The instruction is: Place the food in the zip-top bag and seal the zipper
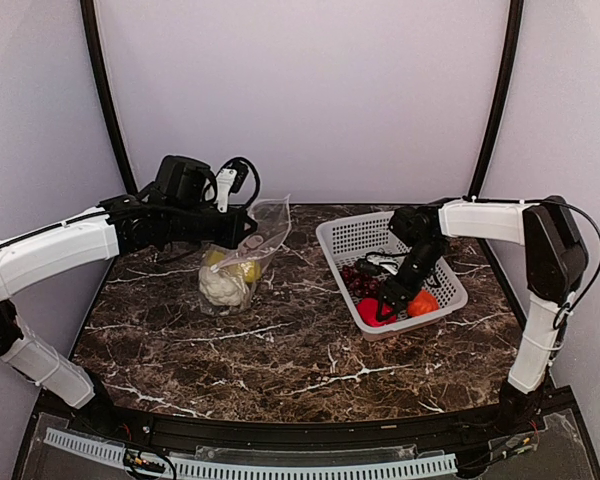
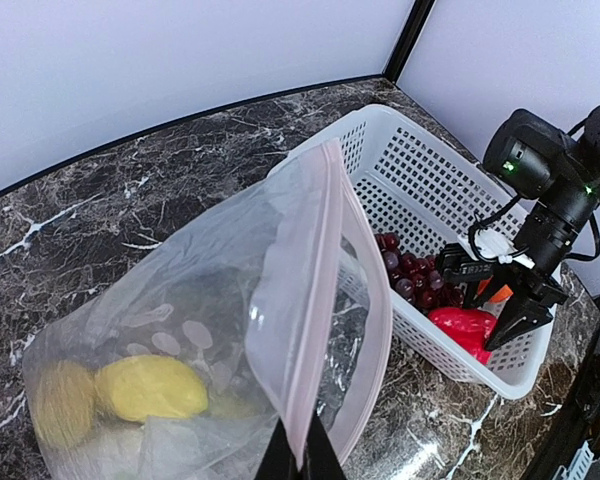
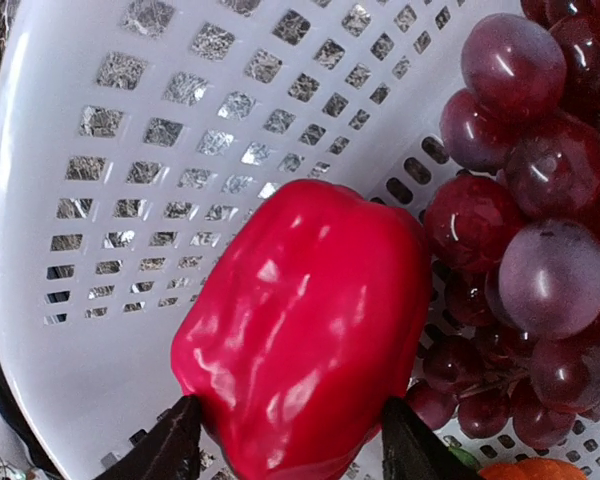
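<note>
The clear zip top bag (image 1: 268, 238) stands on the left of the table, its mouth spread. My left gripper is shut on the bag's rim. Inside the bag show a white cauliflower-like food (image 1: 221, 287) and a yellow food (image 2: 152, 387). In the white basket (image 1: 337, 247), a red pepper (image 3: 305, 320) sits between the fingers of my right gripper. That gripper is partly open, one fingertip near each side of the pepper; whether both touch it cannot be told.
Dark red grapes (image 3: 550, 240) lie beside the pepper in the basket. An orange-red round food (image 1: 422, 303) rests near the basket's front right corner. Basket walls rise close around the right gripper. Bare marble table (image 1: 280, 360) lies in front.
</note>
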